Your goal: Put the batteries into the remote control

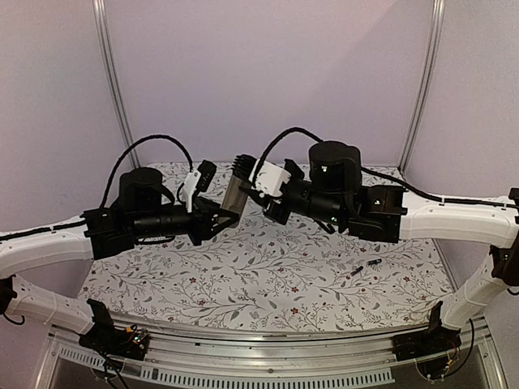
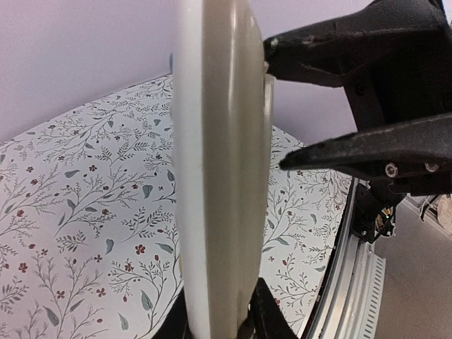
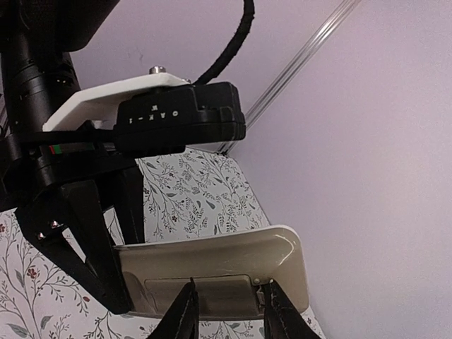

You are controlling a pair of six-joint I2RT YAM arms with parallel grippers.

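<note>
Upright in the air between the two arms is the greyish-white remote control (image 1: 234, 198). My left gripper (image 1: 219, 220) is shut on its lower end. In the right wrist view, a long rectangular battery cover (image 3: 212, 295) shows on the remote's face. My right gripper stands part open in front of that face, one finger near the cover's end. From the left wrist view, the upper finger (image 2: 328, 46) of the right gripper meets the remote's edge, while the lower finger (image 2: 353, 152) is apart from it. Two small dark batteries (image 1: 357, 271) (image 1: 374, 262) lie on the table.
The flower-patterned table (image 1: 243, 284) is bare apart from the batteries at its right. Pale walls (image 1: 268, 81) enclose the back and sides, and a metal rail (image 1: 276, 369) runs along the front. Both arms are close together above the middle.
</note>
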